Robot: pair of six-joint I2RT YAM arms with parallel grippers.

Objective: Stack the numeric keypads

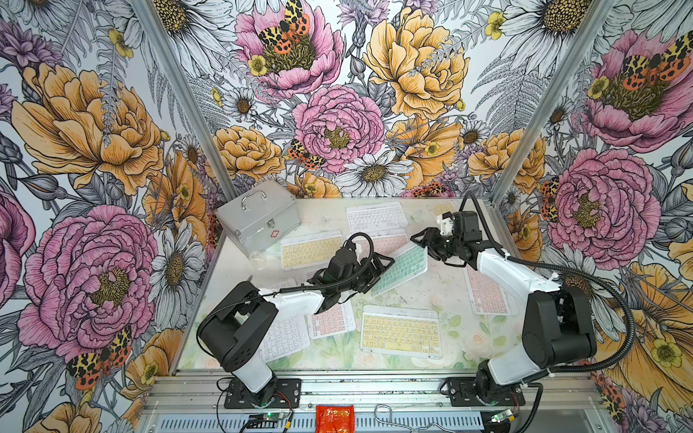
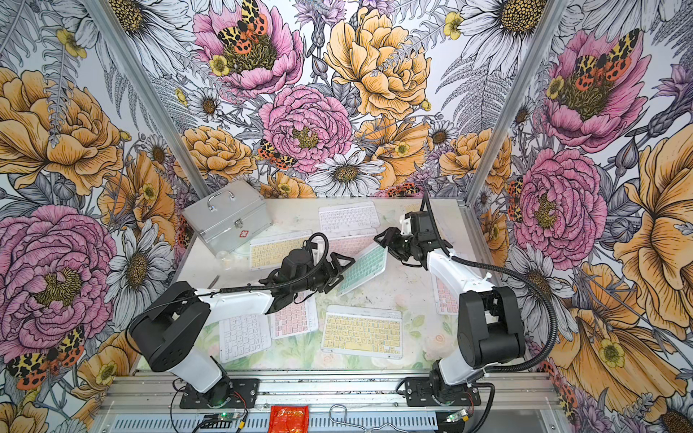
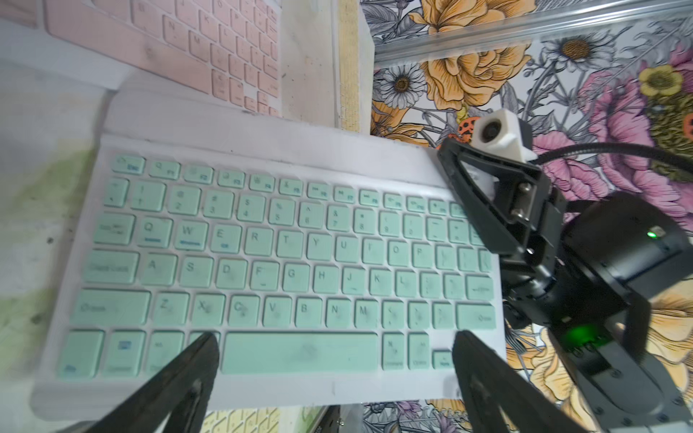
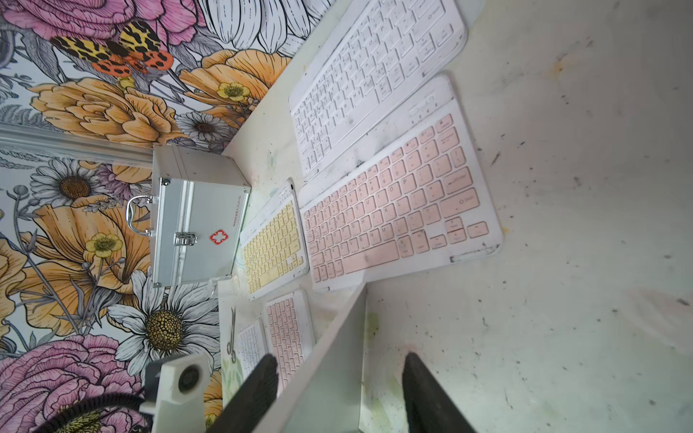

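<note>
My right gripper [image 1: 426, 244] is shut on one end of a white keypad with green keys [image 1: 404, 270], holding it tilted above the table. The right wrist view shows this keypad [image 4: 333, 371] nearly edge-on between the fingers. My left gripper [image 1: 381, 275] stands open at its opposite side. In the left wrist view, the green keys [image 3: 299, 281] face the camera, and the open fingers [image 3: 177, 386] overlap the keypad's lower edge; I cannot tell whether they touch it. Behind lie a pink keypad [image 4: 397, 209] and a white keypad [image 4: 375, 79], edge to edge.
A yellow keypad [image 1: 400, 332] lies at the front middle, with pink [image 1: 332, 319] and white [image 1: 286, 337] ones left of it. Another pink keypad [image 1: 491, 292] is at right, another yellow one [image 1: 310, 249] at back left. A silver case [image 1: 258, 216] occupies the back left corner.
</note>
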